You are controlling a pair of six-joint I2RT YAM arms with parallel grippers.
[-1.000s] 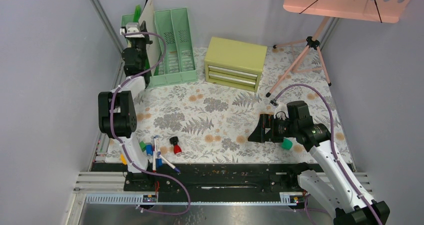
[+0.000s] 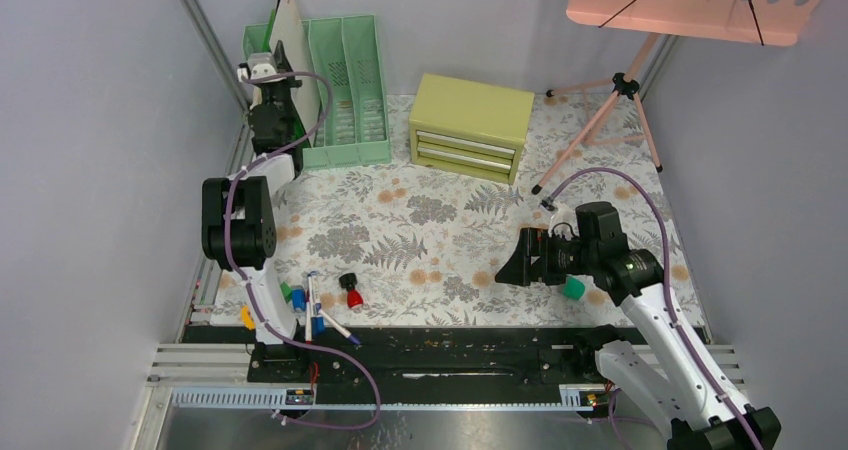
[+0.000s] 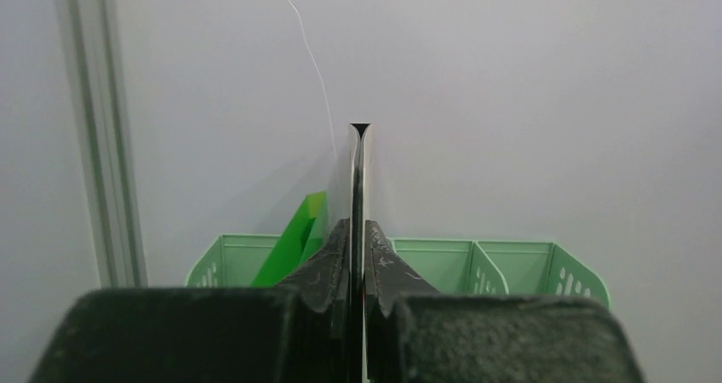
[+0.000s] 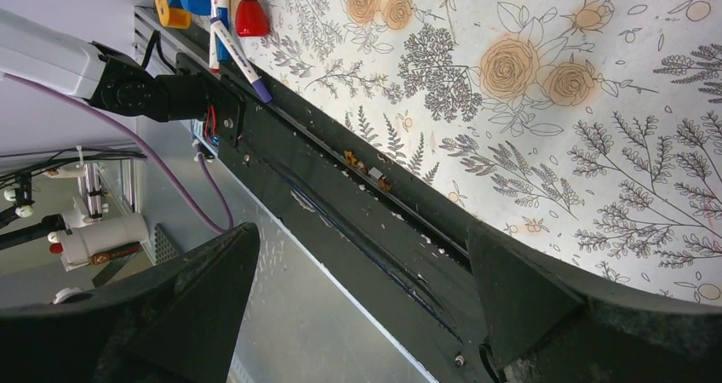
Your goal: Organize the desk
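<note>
A thin white-sided, dark-edged book or folder (image 3: 360,145) stands upright, and my left gripper is shut on it. In the top view its pale side (image 2: 288,25) rises over the left part of the green file holder (image 2: 347,155). Whether its lower edge touches the holder's floor is hidden. A bright green folder (image 3: 298,240) leans just left of it. Over the front right of the desk, my right gripper (image 2: 515,270) hangs open and empty. Pens (image 2: 340,327), blue and green blocks (image 2: 298,298) and a red-and-black item (image 2: 350,290) lie at the front left.
A yellow-green drawer box (image 2: 473,120) stands right of the holder. Behind it to the right is a pink stand (image 2: 603,110) on tripod legs. A teal item (image 2: 573,288) lies partly under the right arm. The desk's middle is bare.
The book's upper edge now sits further left than a second ago. The right arm rose slightly.
</note>
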